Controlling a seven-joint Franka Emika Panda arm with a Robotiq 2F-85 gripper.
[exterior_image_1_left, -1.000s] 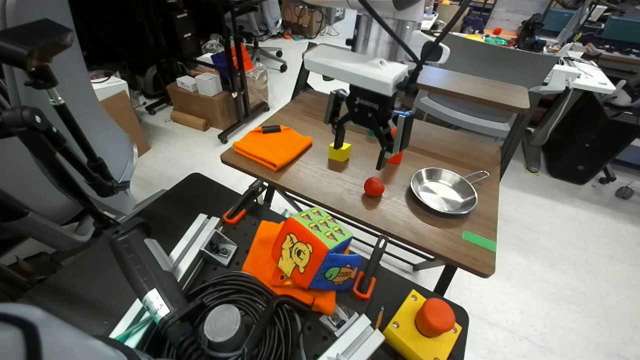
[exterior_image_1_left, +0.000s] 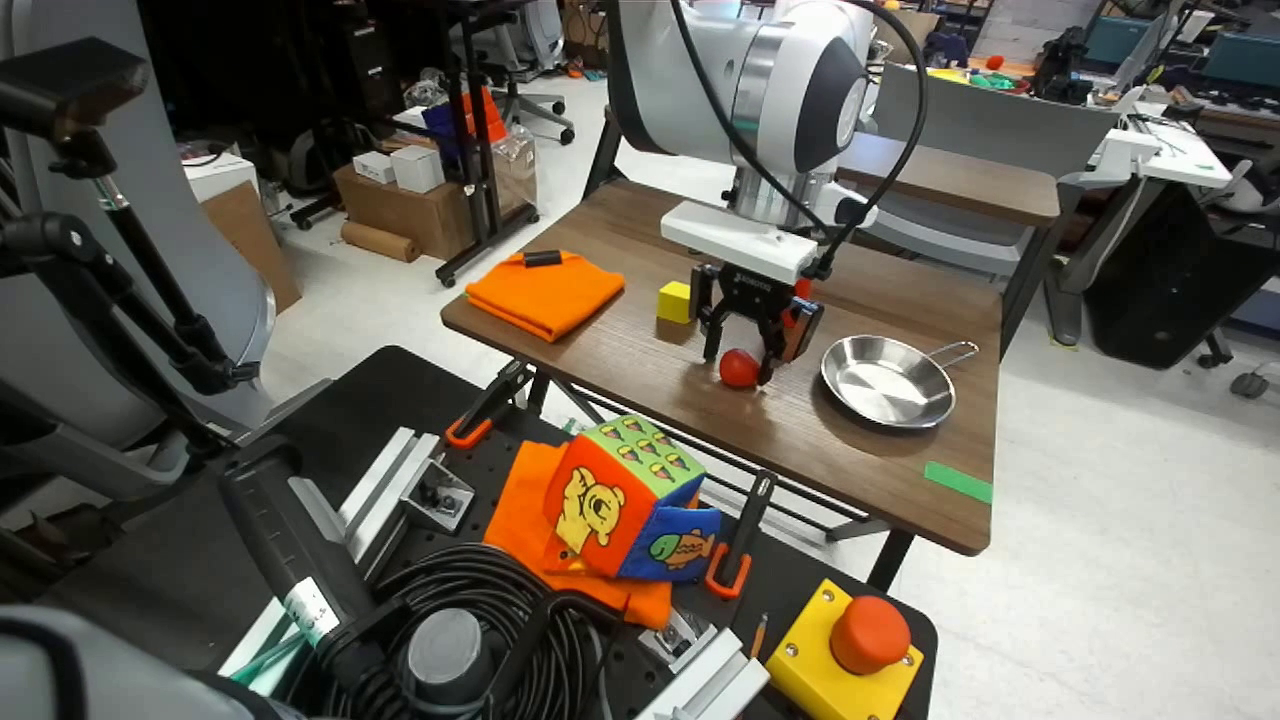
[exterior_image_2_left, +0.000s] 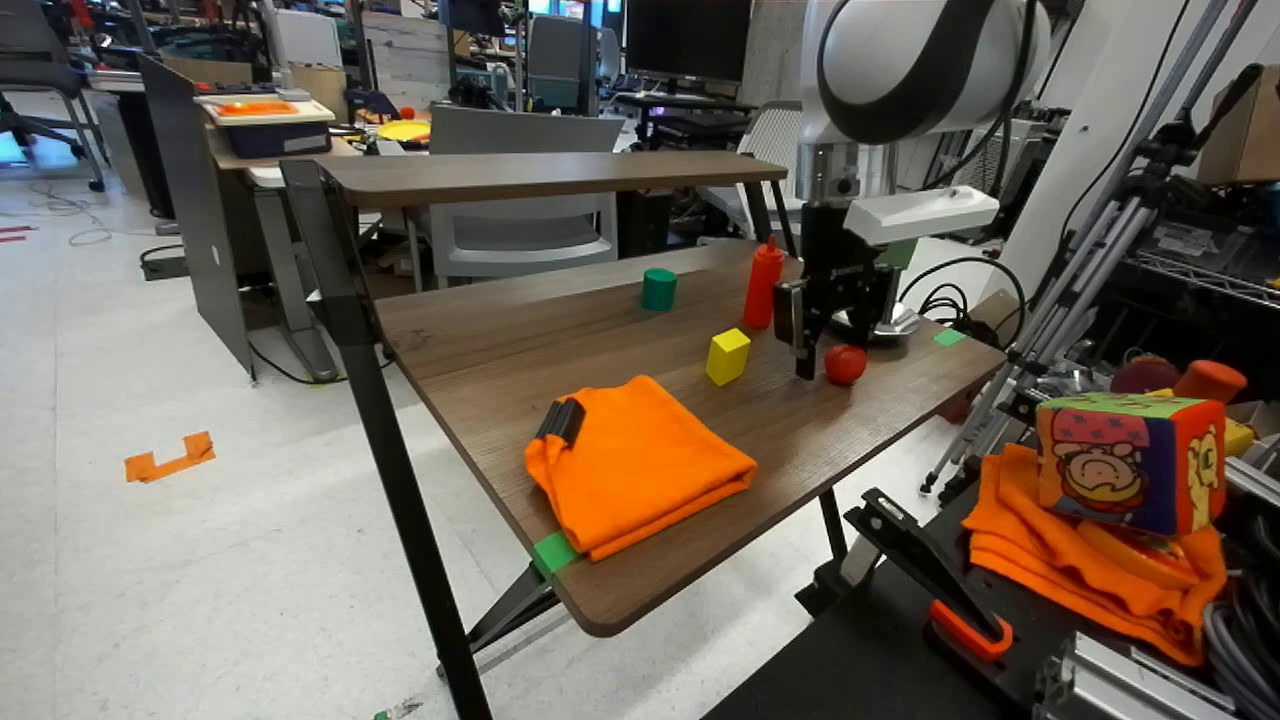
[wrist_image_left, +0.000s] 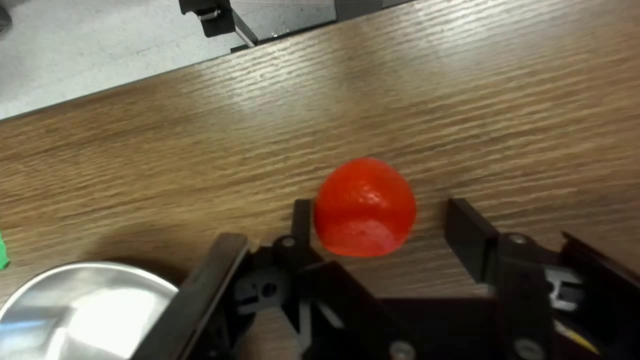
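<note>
A red ball (exterior_image_1_left: 739, 370) rests on the brown table (exterior_image_1_left: 636, 356) near its front edge. My gripper (exterior_image_1_left: 738, 359) points down around it at table height, with a finger on either side. In the wrist view the ball (wrist_image_left: 364, 207) sits close against the left finger's pad (wrist_image_left: 301, 219), perhaps touching it. A clear gap separates it from the right fingertip (wrist_image_left: 465, 237), so the fingers are part open and not closed on it. From exterior view 2, the ball (exterior_image_2_left: 845, 365) shows beside one dark finger, while the other is hard to make out.
A metal pan (exterior_image_1_left: 888, 382) stands right of the gripper in exterior view 1. To the left are a yellow block (exterior_image_1_left: 674, 302) and a folded orange cloth (exterior_image_1_left: 546, 295). Farther back stand a red bottle (exterior_image_2_left: 763, 283) and a green cylinder (exterior_image_2_left: 659, 289).
The gripper has come down from above the table to the ball, and its fingers stand closer together. The ball has shifted slightly left in exterior view 1.
</note>
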